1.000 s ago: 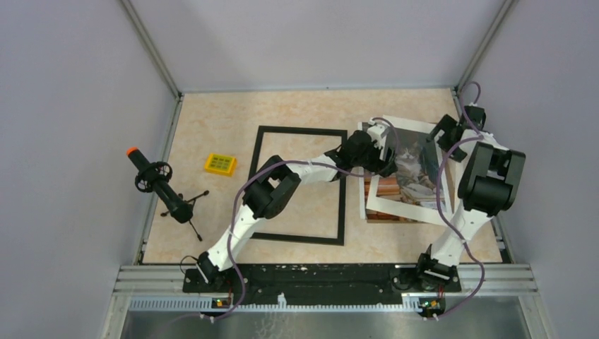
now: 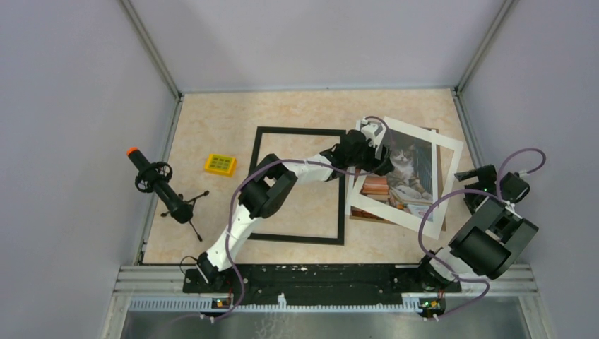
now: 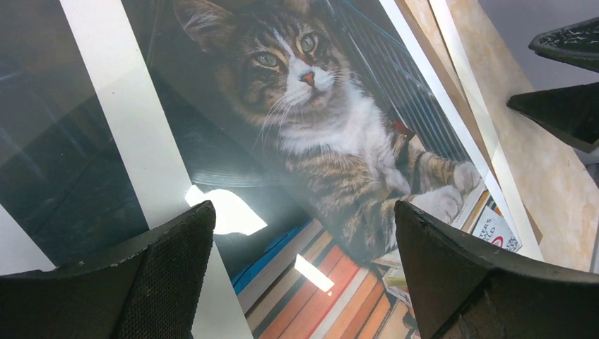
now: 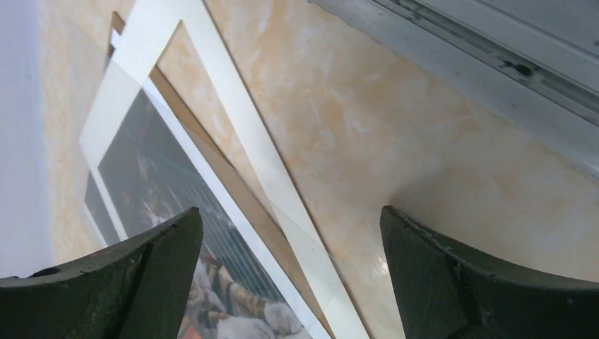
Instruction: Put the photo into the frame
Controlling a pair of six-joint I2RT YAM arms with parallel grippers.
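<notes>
The cat photo (image 2: 406, 173) lies face up on a brown backing board (image 2: 452, 166), right of the black frame (image 2: 342, 212). A white mat (image 2: 447, 185) rests crooked over the photo, and a clear sheet edge shows near it in the right wrist view. My left gripper (image 2: 386, 161) is open above the photo's left part; the cat (image 3: 339, 134) shows between and beyond its fingers. My right gripper (image 2: 464, 186) stands open just beyond the mat's right side, nothing between its fingers. In the right wrist view the mat's edge strip (image 4: 261, 152) passes left of centre.
The frame's inside is bare table apart from my left arm crossing it. A yellow block (image 2: 220, 164) sits on the left, near a black stand with an orange tip (image 2: 157, 176). Metal rails and grey walls bound the table; the right rail (image 2: 466, 127) is close to my right arm.
My right gripper has left the mat's upper right edge, moving toward the near right. The mat has turned clockwise, and the stack has slid left. My left arm is nearly still.
</notes>
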